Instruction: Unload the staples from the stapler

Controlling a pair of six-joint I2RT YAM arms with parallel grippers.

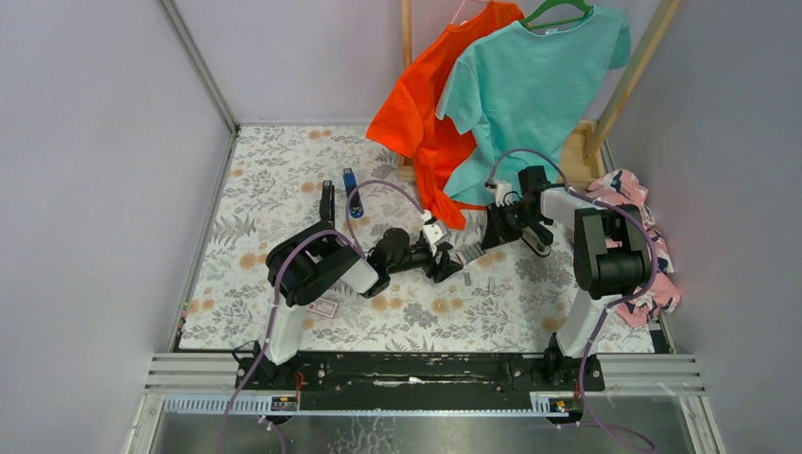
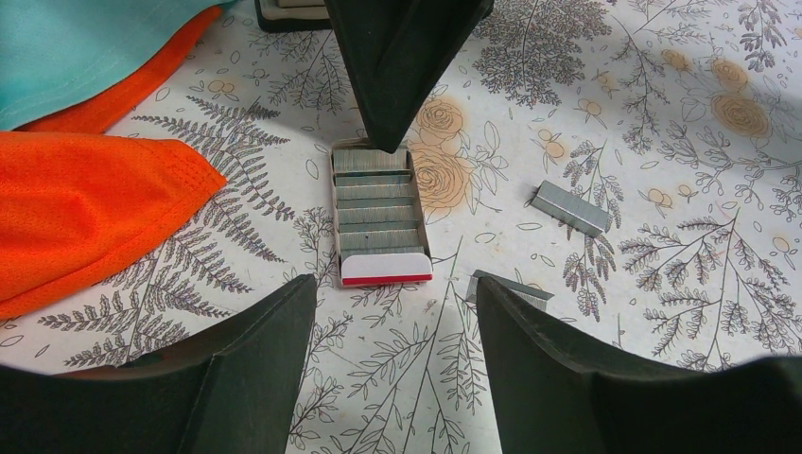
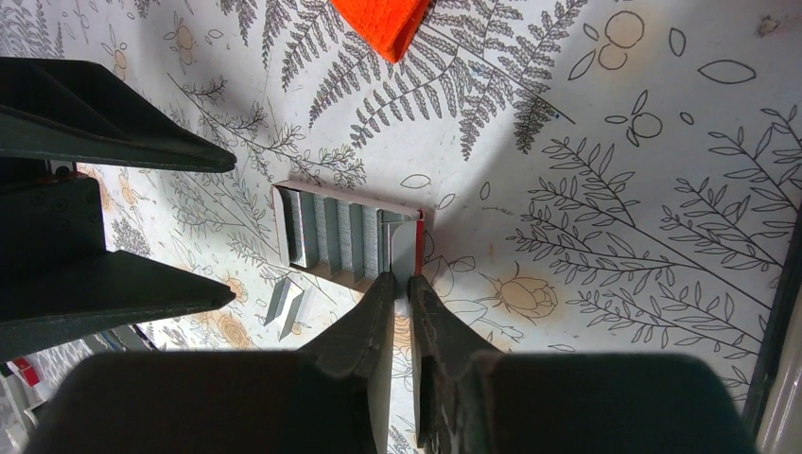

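A small open box of staple strips [image 2: 380,213] lies on the floral surface between the grippers. My right gripper has its fingertips at the box's white end flap [image 3: 403,244], close together; whether they grip it is unclear. My left gripper is open beside the box, with nothing between its fingers. Loose staple strips [image 2: 569,208] lie beside the box. The stapler is not clearly identifiable; a dark object [image 1: 535,244] lies partly hidden under the right arm.
An orange shirt [image 1: 435,151] and a turquoise shirt [image 1: 511,95] hang at the back, reaching the surface. Two elongated objects [image 1: 353,194] stand left of centre, and pink fabric [image 1: 643,298] lies at right. The front middle is fairly clear.
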